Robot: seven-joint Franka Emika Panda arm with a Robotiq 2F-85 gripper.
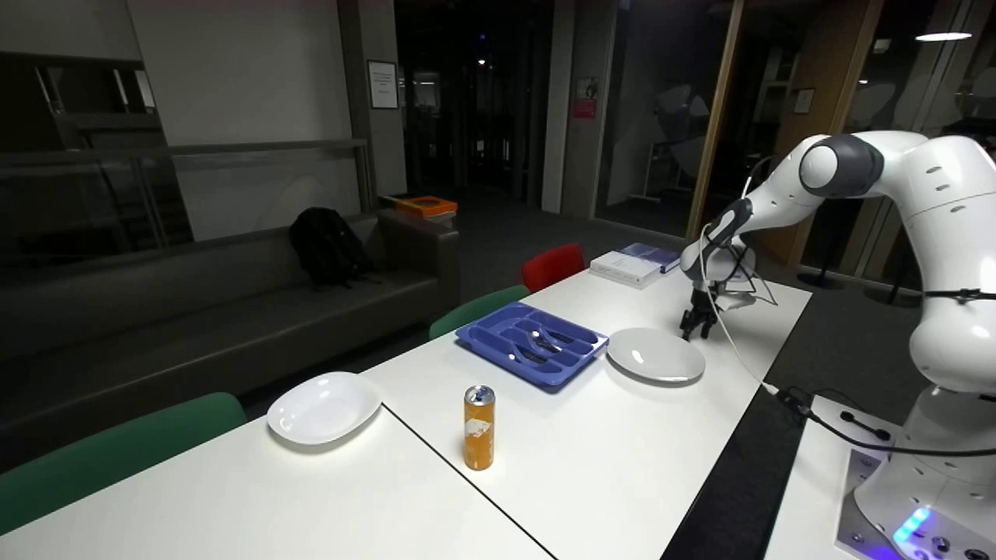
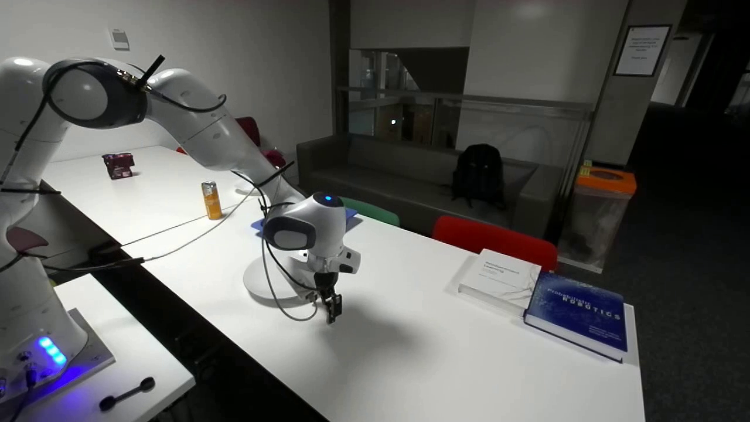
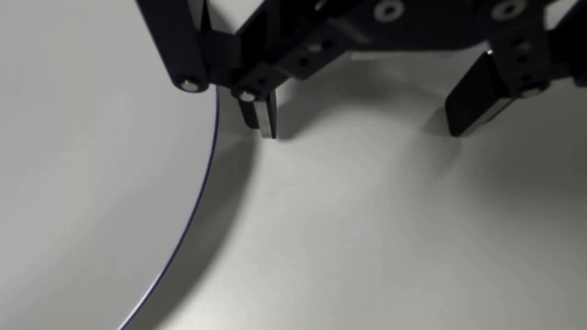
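Observation:
My gripper is open and low over the white table, its two fingers wide apart with only bare tabletop between them. Just left of the left finger (image 3: 267,118) in the wrist view curves the dark-lined rim of a large plate (image 3: 99,181). In exterior view 1 this light plate (image 1: 656,355) lies flat, and the gripper (image 1: 697,334) hangs beside its far right edge. From exterior view 2 the arm partly covers the plate (image 2: 263,282), with the gripper (image 2: 334,320) to its right.
A blue cutlery tray (image 1: 523,359) holding utensils sits left of the plate. Farther off are an orange can (image 1: 478,439) and a white bowl (image 1: 324,407). A white book (image 2: 499,276) and a blue book (image 2: 576,309) lie at the table's end. Clear tabletop surrounds the gripper's right side.

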